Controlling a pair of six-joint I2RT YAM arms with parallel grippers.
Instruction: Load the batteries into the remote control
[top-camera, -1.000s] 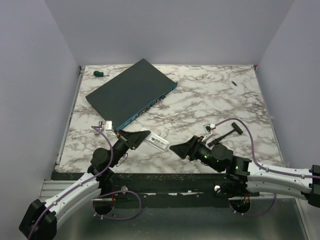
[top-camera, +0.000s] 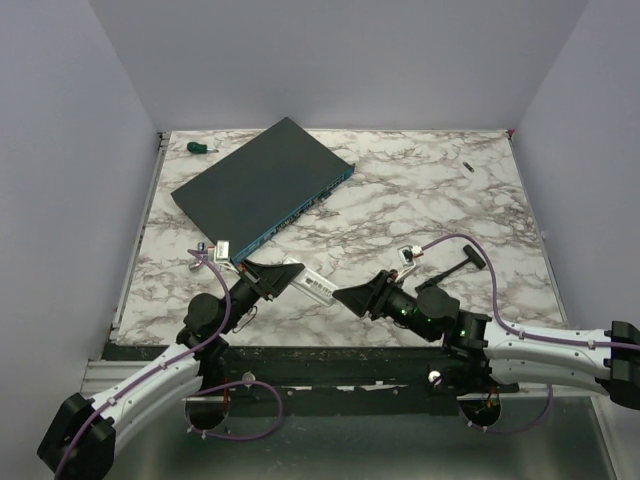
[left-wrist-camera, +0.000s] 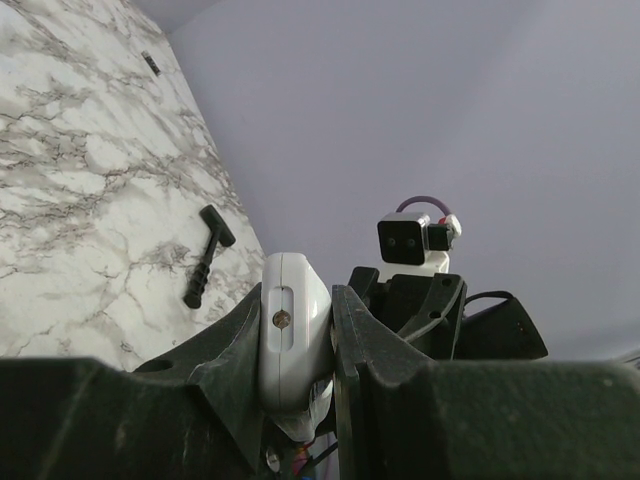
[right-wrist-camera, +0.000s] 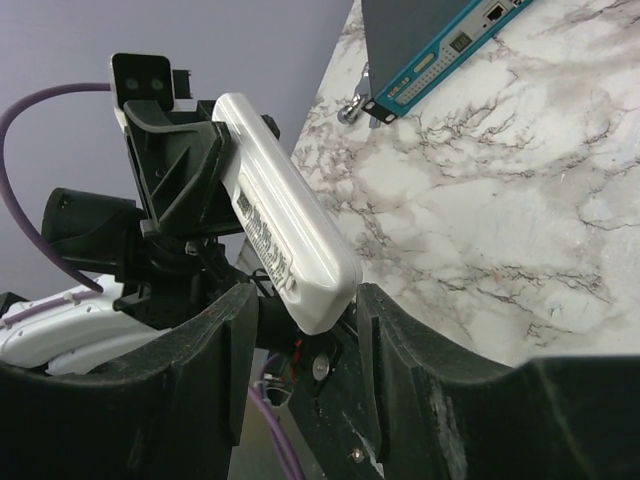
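A white remote control (top-camera: 313, 283) (left-wrist-camera: 285, 340) (right-wrist-camera: 280, 210) is held in the air, slanting between the two arms. My left gripper (top-camera: 294, 276) is shut on one end of it. The other end sits at the fingertips of my right gripper (top-camera: 343, 296), seen just between its fingers in the right wrist view; that gripper's fingers stand apart, not gripping this end. In the right wrist view a row of markings or slots runs along the remote's side. I cannot make out batteries in it.
A large dark device (top-camera: 260, 185) lies at the back left, with a green screwdriver (top-camera: 197, 148) behind it and metal pieces beside it. A black hammer (top-camera: 466, 258) lies at the right, a small dark item (top-camera: 468, 166) at the back right. The middle back is clear.
Over the last second my right gripper has moved slightly left and down onto the remote's end. The left gripper and remote have shifted very slightly.
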